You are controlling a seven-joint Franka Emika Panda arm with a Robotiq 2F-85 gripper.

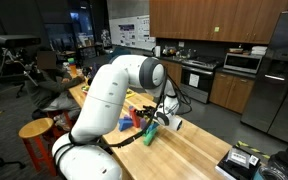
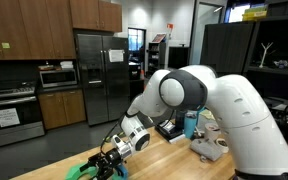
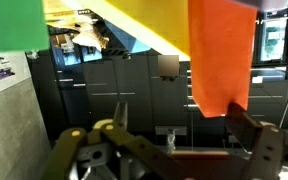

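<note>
My gripper stands open, its dark fingers apart at the bottom of the wrist view. A blurred orange-red piece hangs down close to the lens, its lower end near the right finger. Beside it are a yellow piece and a green piece, cut off by the frame edge. Nothing is clearly held between the fingers. In exterior view 1 the gripper is low over the table among small coloured things, including a red one. In exterior view 2 a green thing lies beside the gripper.
The wooden table has bare room at its front. Another green object and a dark box are at its right. Red stools stand to the left, and a blue container is behind the arm in exterior view 2.
</note>
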